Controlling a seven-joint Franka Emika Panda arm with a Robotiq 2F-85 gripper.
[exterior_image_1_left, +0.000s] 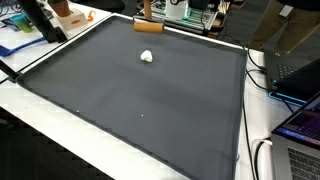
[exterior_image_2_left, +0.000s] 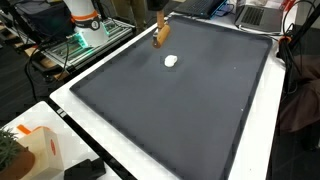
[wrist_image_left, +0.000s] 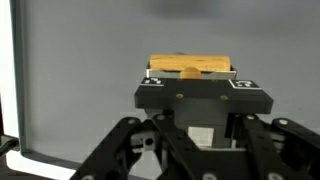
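My gripper is shut on a wooden block, whose long bar spans the width between the fingers in the wrist view. A rounded orange-brown part shows just beneath the bar; whether it belongs to the same piece I cannot tell. In the first exterior view the wooden block hangs at the far edge of the dark board, with most of the arm out of frame. The second exterior view has the block tilted below the dark gripper. Close by on the board lies a small white object, apart from the block.
The dark grey board is otherwise bare, with wide free room. A laptop and cables lie past one edge. Cables and orange-and-white items crowd the far left. An orange-and-white robot part stands beyond the board.
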